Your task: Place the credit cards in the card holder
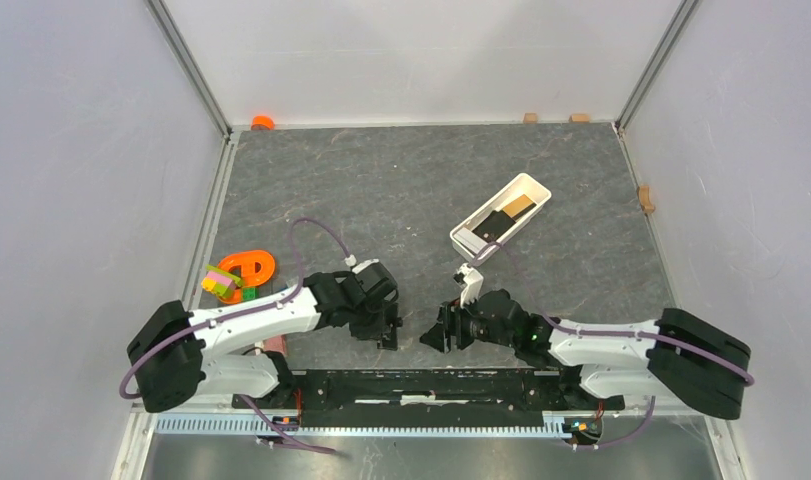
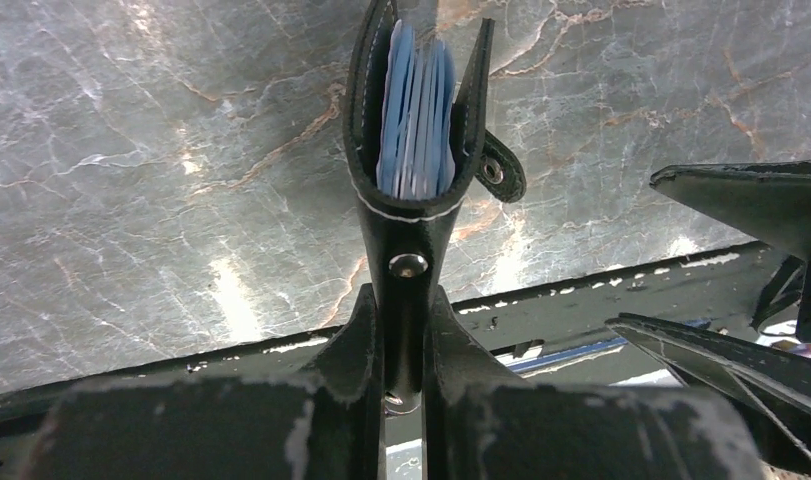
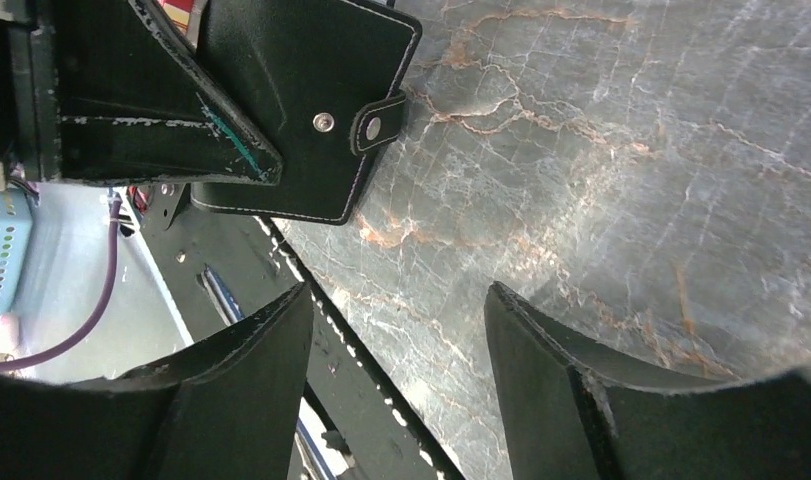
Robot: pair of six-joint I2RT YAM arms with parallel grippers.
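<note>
In the left wrist view, a black leather card holder point(image 2: 408, 240) stands on edge, its pale blue card sleeves point(image 2: 416, 115) fanned between the covers. My left gripper is shut on the holder's spine side. From the right wrist view, the holder point(image 3: 291, 110) shows its flat cover and a snap strap hanging at one edge. My right gripper is part open, only the table and its black edge rail visible between its fingertips, apart from the holder. In the top view it point(image 1: 441, 342) sits to the right of the left gripper point(image 1: 387, 338). I see no loose credit card clearly.
A white tray point(image 1: 464, 222) with a black item point(image 1: 494, 226) and a tan piece point(image 1: 519, 207) lies at the back right. Toy blocks point(image 1: 219, 282) and an orange toy point(image 1: 268, 266) stand at the left. The table's middle and back are clear to the left of the tray.
</note>
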